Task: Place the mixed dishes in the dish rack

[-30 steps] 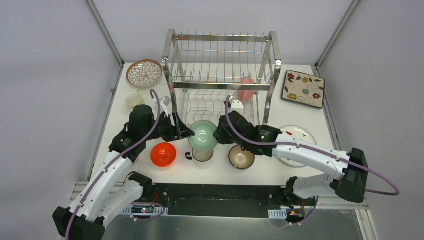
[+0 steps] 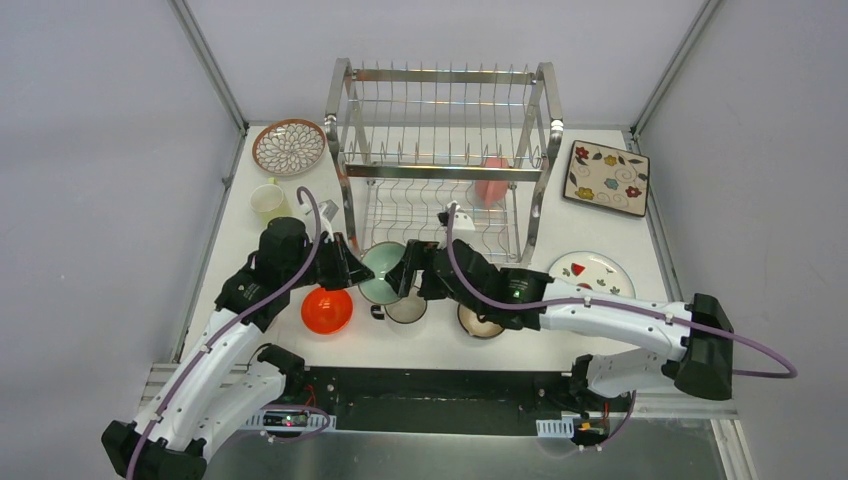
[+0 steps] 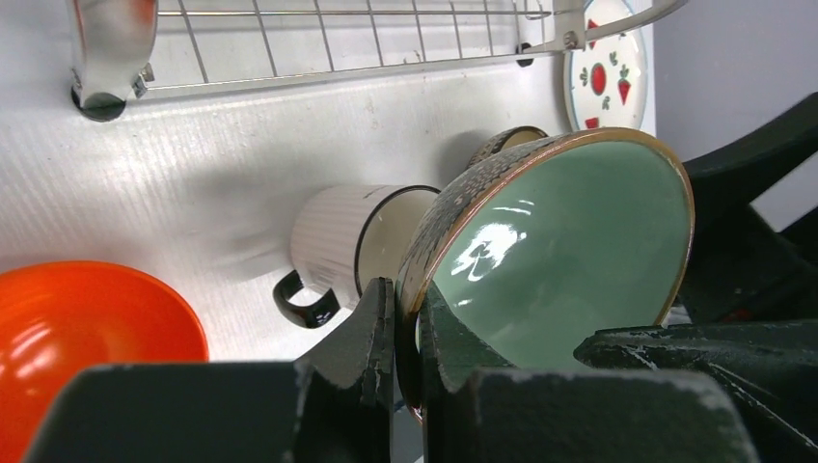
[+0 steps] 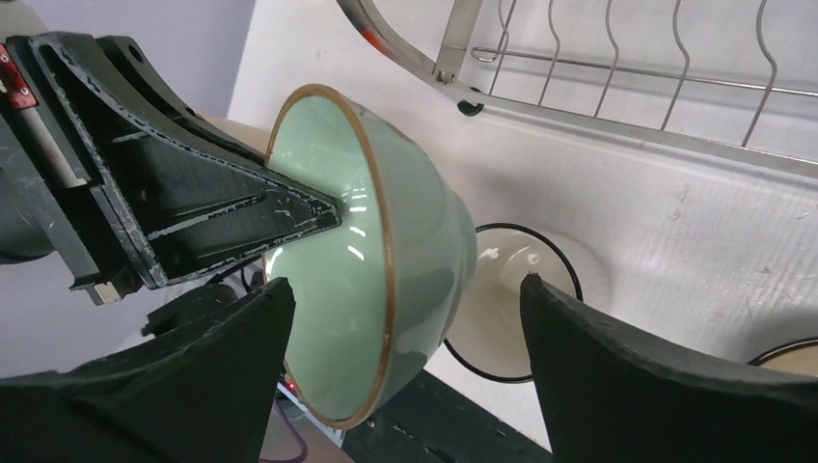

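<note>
A celadon bowl (image 2: 383, 262) with a brown rim is held on its side in front of the dish rack (image 2: 444, 172). My left gripper is shut on its rim. My right gripper stands open just to the right of the bowl, its fingers either side of the bowl's near part in the right wrist view. A pink dish (image 2: 492, 182) sits in the rack. Below the bowl are a white mug (image 3: 328, 241) and an orange bowl (image 3: 77, 347); a tan bowl (image 2: 476, 321) lies to the right.
A patterned plate (image 2: 288, 146) and pale yellow mug (image 2: 269, 202) are at the left. A square flowered plate (image 2: 606, 178) and round strawberry plate (image 2: 590, 270) are at the right, the latter partly under the right arm.
My left gripper and the bowl have moved a little leftward over the last second. My right gripper moved left.
</note>
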